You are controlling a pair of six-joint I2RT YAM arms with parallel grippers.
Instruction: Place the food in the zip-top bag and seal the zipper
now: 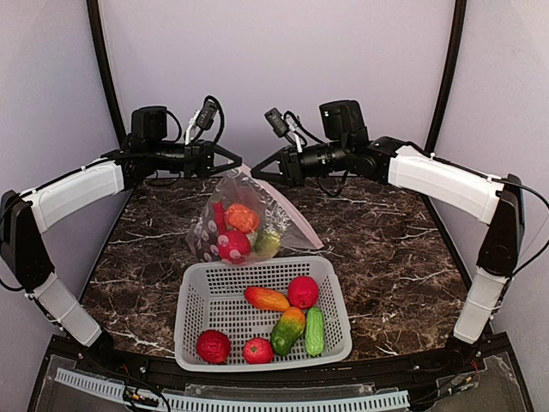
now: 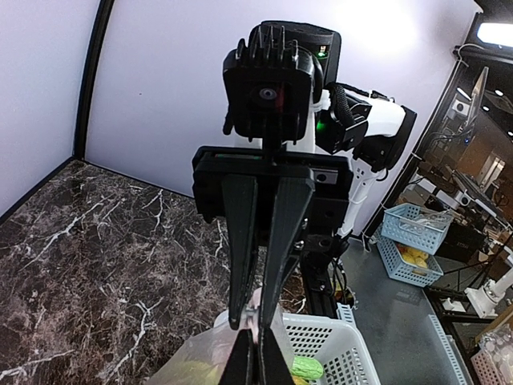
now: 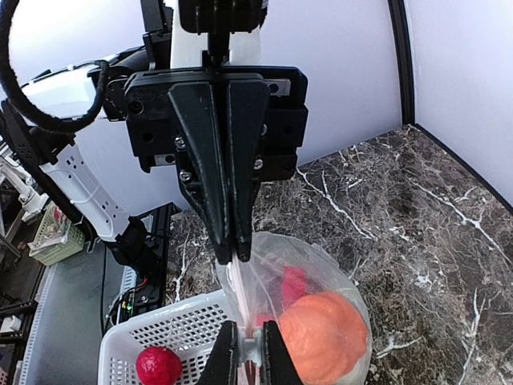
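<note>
The clear zip top bag (image 1: 279, 213) hangs tilted over the table, its pink zipper strip (image 1: 300, 221) sloping down to the right. Inside it lie an orange food piece (image 1: 242, 217), a red one (image 1: 233, 245) and a yellow-green one (image 1: 268, 242), plus a red strip-like item. My left gripper (image 1: 241, 163) is shut on the bag's upper corner, pinching the strip's end (image 3: 236, 282). Close beside it, my right gripper is shut on the zipper strip, with a small pale piece between its fingertips. Whether the zipper is sealed cannot be told.
A white basket (image 1: 185, 318) stands in front of the bag, holding several foods, among them a green cucumber-like piece (image 1: 314, 330) and a red tomato (image 1: 257, 350). Dark marble table (image 1: 386, 257) is clear to the right and left.
</note>
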